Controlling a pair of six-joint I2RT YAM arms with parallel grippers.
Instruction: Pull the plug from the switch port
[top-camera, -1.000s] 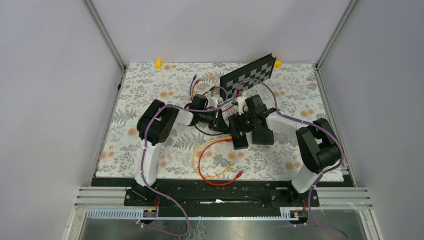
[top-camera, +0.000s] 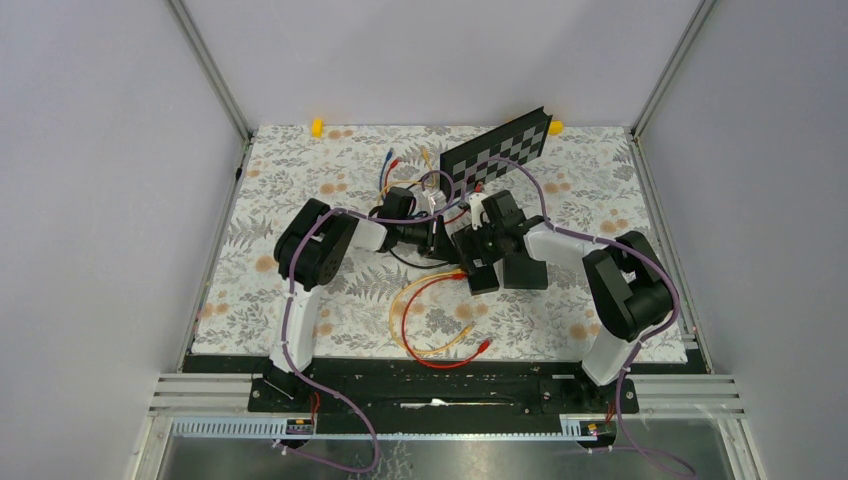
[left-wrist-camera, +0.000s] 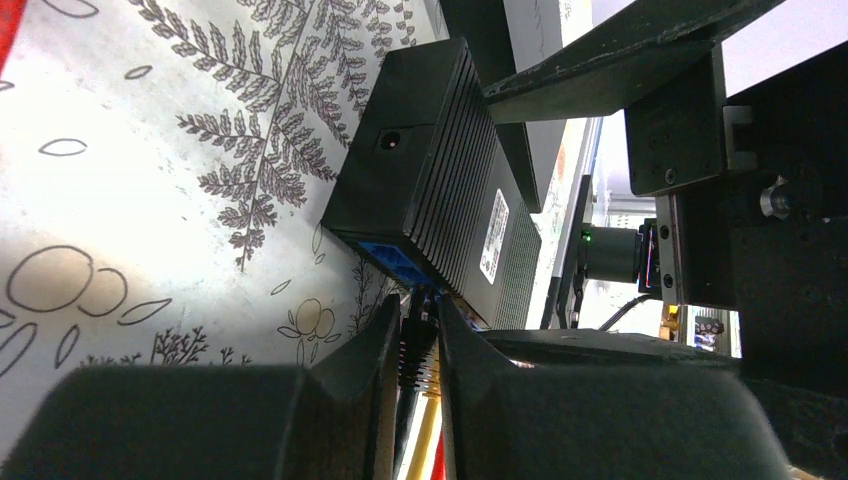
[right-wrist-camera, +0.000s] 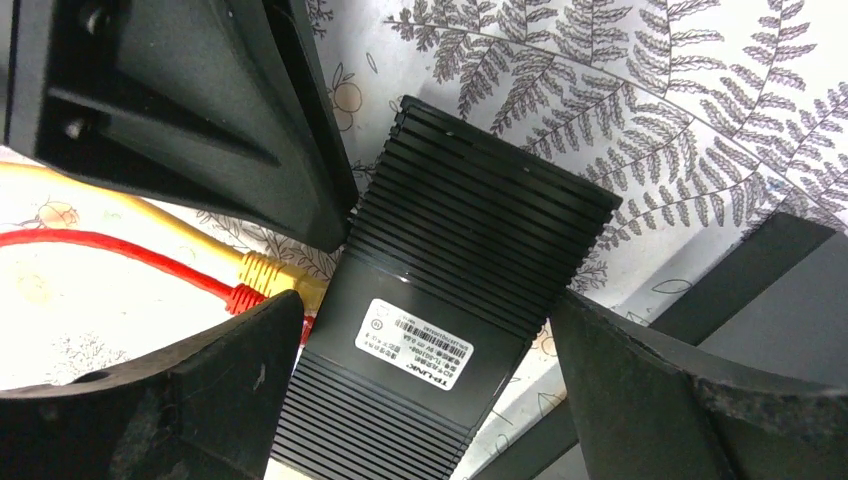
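The black switch (top-camera: 482, 280) lies mid-table; in the left wrist view its ribbed body (left-wrist-camera: 395, 165) shows blue ports at the near end, and in the right wrist view (right-wrist-camera: 450, 230) yellow (right-wrist-camera: 255, 270) and red plugs sit at its side. My left gripper is shut on a black plug (left-wrist-camera: 420, 320) at the ports; whether it is seated cannot be told. My right gripper is open above the switch, its fingers either side of it.
A dark flat block (top-camera: 525, 275) lies right of the switch. A checkered board (top-camera: 470, 165) stands behind, with coloured cables nearby. Red and yellow cables (top-camera: 430, 365) loop toward the front.
The right arm has shifted slightly. The switch has turned a little, and the front red and yellow cable ends have moved a little to the right. The left arm looks still.
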